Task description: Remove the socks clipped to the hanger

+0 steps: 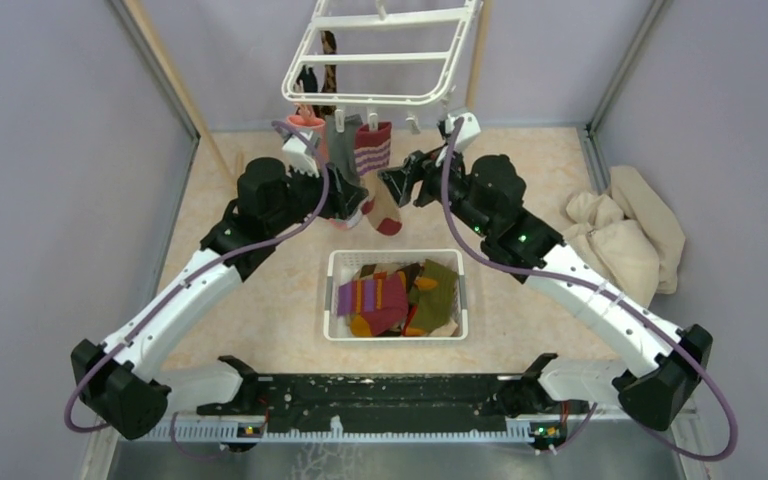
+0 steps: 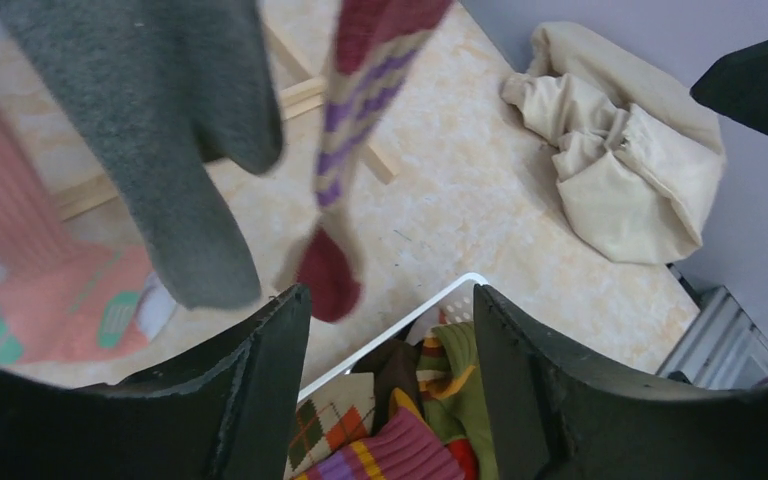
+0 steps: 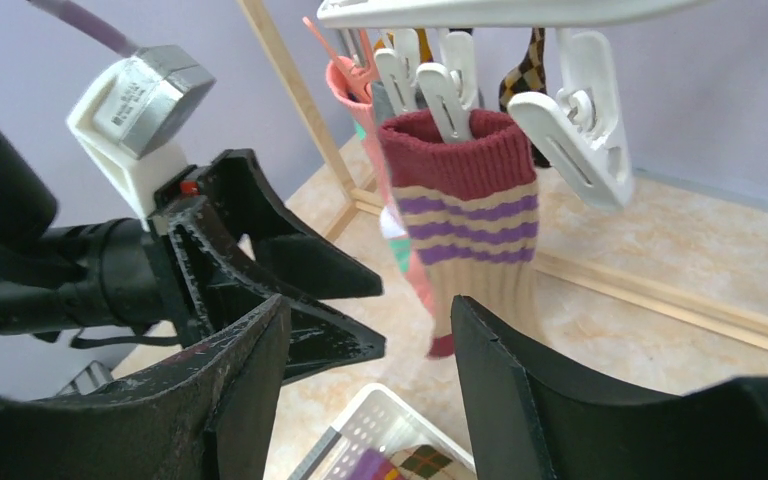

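Observation:
The white hanger hangs at the top with socks clipped to it. A sock with a maroon cuff and purple stripes hangs from a clip in the right wrist view. Beside it hang a grey sock and a pink one, on the left arm's side. My left gripper is parted, nothing between its fingers, just left of the striped sock. My right gripper stands open at that sock's right side; in its own view the sock hangs beyond the fingers, not between them.
A white basket holding several socks stands on the floor below the grippers. Cream cloth bags lie at the right. Wooden stand bars run behind the socks. The two grippers are close to each other.

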